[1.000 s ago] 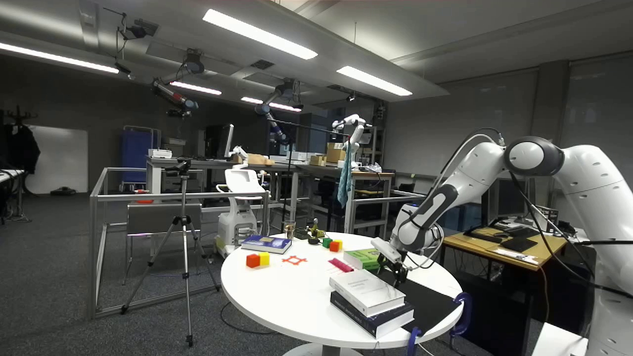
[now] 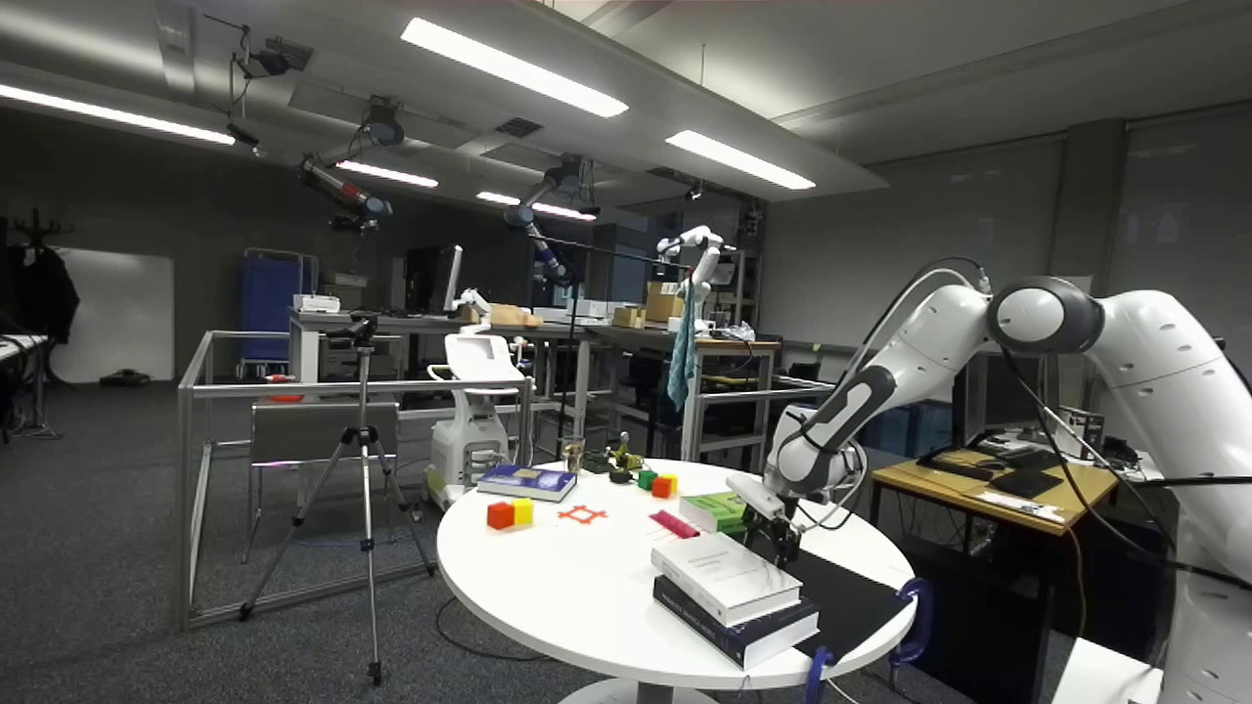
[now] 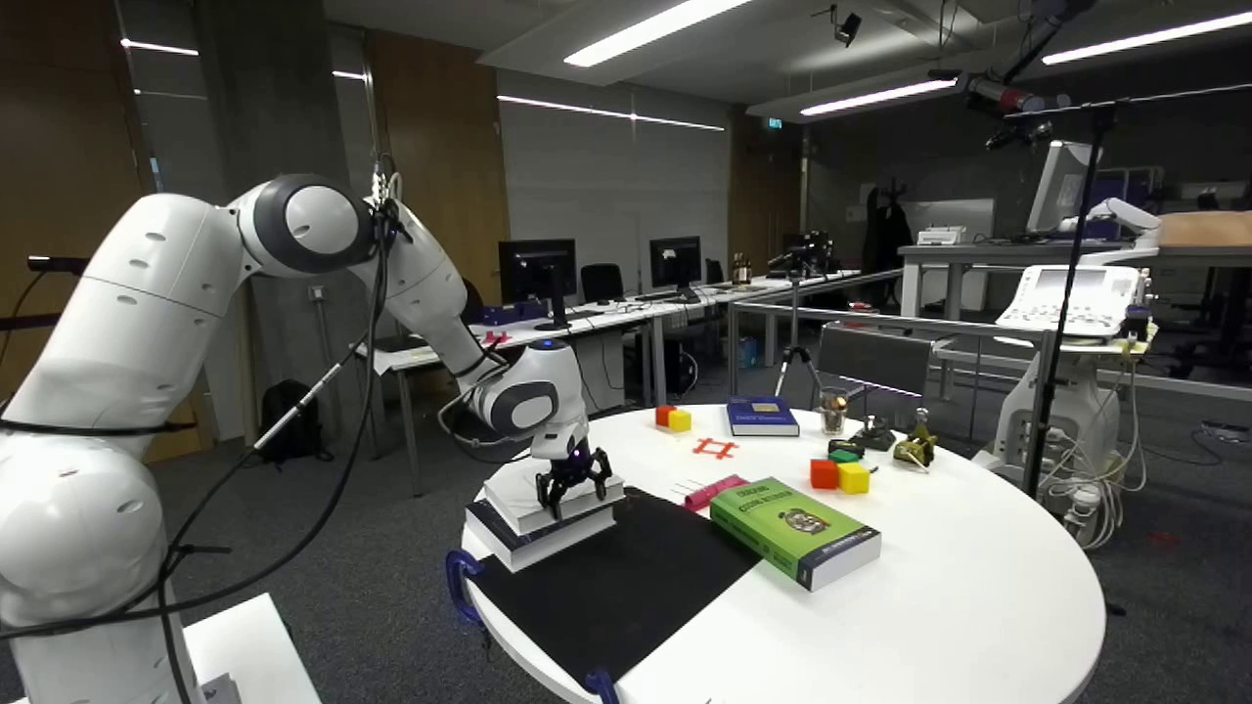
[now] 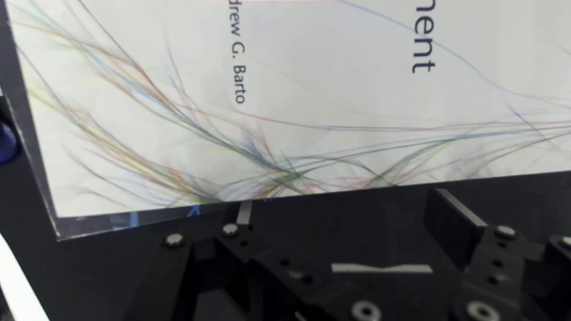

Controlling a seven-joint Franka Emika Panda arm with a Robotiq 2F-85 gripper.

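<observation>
A white book (image 2: 725,571) with thin coloured lines on its cover lies flat on a thicker dark book (image 2: 734,622) near the table's edge. The wrist view shows the white cover (image 4: 321,80) filling the upper part, with "drew G. Barto" printed on it. My gripper (image 3: 575,483) points down at the long side of this stack. Its two fingers stand wide apart in the wrist view, the right finger (image 4: 455,219) well away from the left one. No object shows between them; the book's edge runs just beyond the tips. Whether they touch the books I cannot tell.
A black mat (image 3: 640,575) lies under the stack, with blue clamps (image 2: 918,622) at the table rim. Nearby are a green book (image 3: 792,528) and a pink object (image 3: 712,492). Coloured cubes (image 2: 510,512) and a blue book (image 2: 527,482) sit farther off. The white table's middle is largely clear.
My gripper and forearm have shifted slightly left in exterior view 1, closer to the book stack. The books and other table items have not moved.
</observation>
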